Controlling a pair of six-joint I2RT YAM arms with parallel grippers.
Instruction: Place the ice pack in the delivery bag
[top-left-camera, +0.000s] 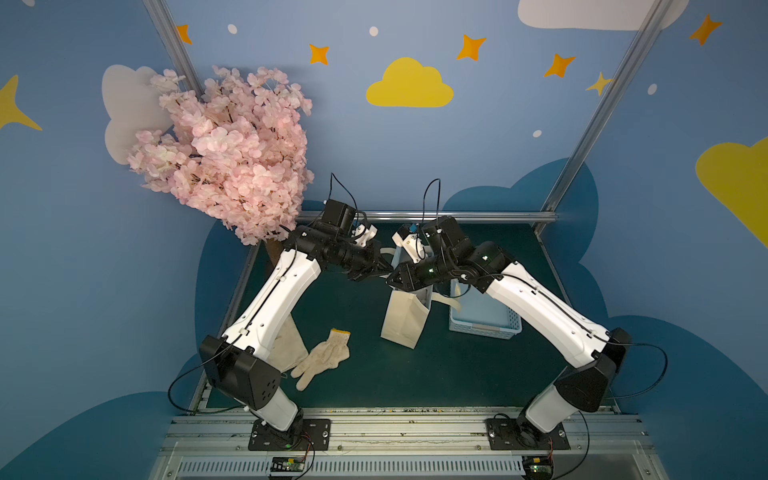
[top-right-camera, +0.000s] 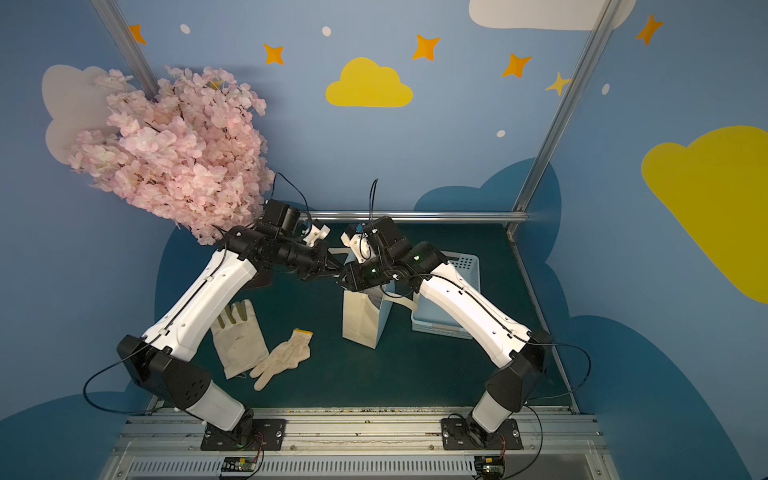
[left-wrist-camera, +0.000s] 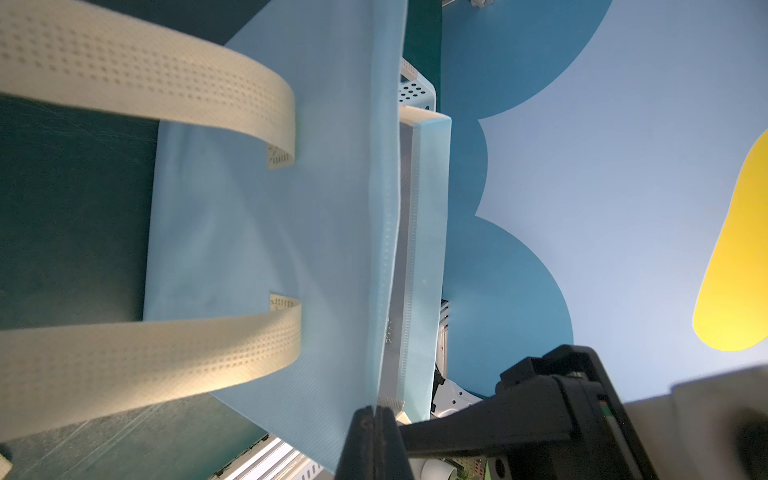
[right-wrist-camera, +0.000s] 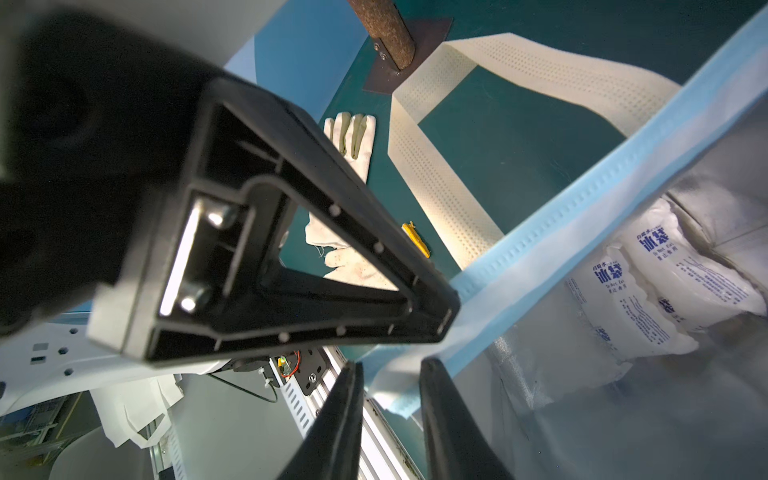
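Observation:
The delivery bag (top-left-camera: 406, 320) stands upright mid-table, a light blue and cream bag with pale strap handles (left-wrist-camera: 144, 72). Inside it, two white ice packs with blue print (right-wrist-camera: 632, 304) show in the right wrist view. My left gripper is shut with the bag's blue rim (right-wrist-camera: 520, 240) running into its fingertips. Close beside it, my right gripper stands open at the same rim. A corner of the rim lies between its spread fingers, which do not pinch it.
A light blue basket (top-left-camera: 485, 328) sits right of the bag. Gloves (top-left-camera: 324, 360) lie at the front left, and a pink blossom tree (top-left-camera: 232, 152) stands at the back left. The front middle of the table is clear.

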